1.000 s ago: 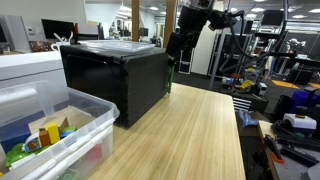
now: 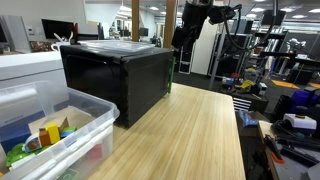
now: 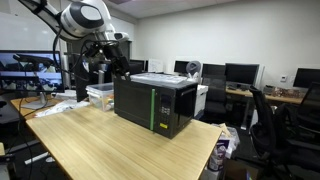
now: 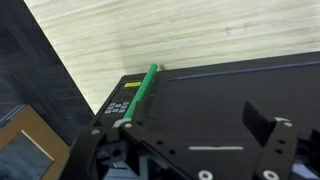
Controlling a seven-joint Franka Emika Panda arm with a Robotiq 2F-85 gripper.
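Observation:
A black microwave [image 2: 115, 80] stands at the back of the wooden table, its door shut. Down its front runs a green handle strip [image 3: 152, 108], with a keypad panel [image 3: 165, 112] beside it. Seen from the wrist, the microwave's front fills the lower middle and right, and the green strip [image 4: 142, 92] lies left of centre. My gripper hangs above the microwave near its front edge, not touching it. Its two dark fingers stand wide apart, one at each side of the wrist view, with nothing held between them.
A clear plastic bin [image 2: 60, 125] with colourful toys sits beside the microwave. Papers or a flat lid [image 3: 160, 78] lie on top of the microwave. The wooden tabletop [image 3: 100, 140] in front is bare. Office chairs [image 3: 275, 125] stand beyond the table.
My gripper has risen slightly and shifted a little to the right in exterior view 1. The microwave and bin have stayed put.

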